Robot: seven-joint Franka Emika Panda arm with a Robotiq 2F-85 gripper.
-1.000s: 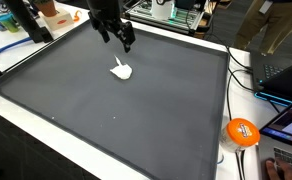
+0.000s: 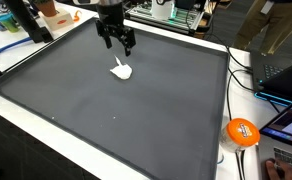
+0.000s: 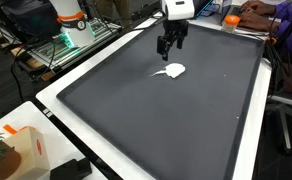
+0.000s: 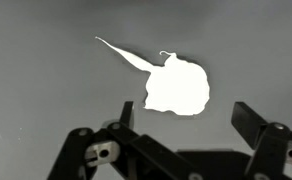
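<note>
A small white piece (image 4: 181, 88) with a long thin tail lies on the dark grey tabletop; its material cannot be told. In exterior view 1 the white piece (image 2: 122, 72) is near the far side of the table, and in exterior view 2 the same piece (image 3: 175, 70) is a little above the middle. My black gripper is open, its fingers wide apart, nothing between them. It hangs above the table, close to the piece and apart from it, seen in exterior view 1 and in exterior view 2.
Most of the grey tabletop (image 2: 136, 115) is bare. An orange-lidded container (image 2: 240, 132) stands off its right edge, near a laptop (image 2: 286, 118) and cables. In exterior view 2, a potted plant (image 3: 0, 155) sits at the lower left.
My arm and gripper have shifted slightly to the right and a little lower in exterior view 1. The white piece lies where it was.
</note>
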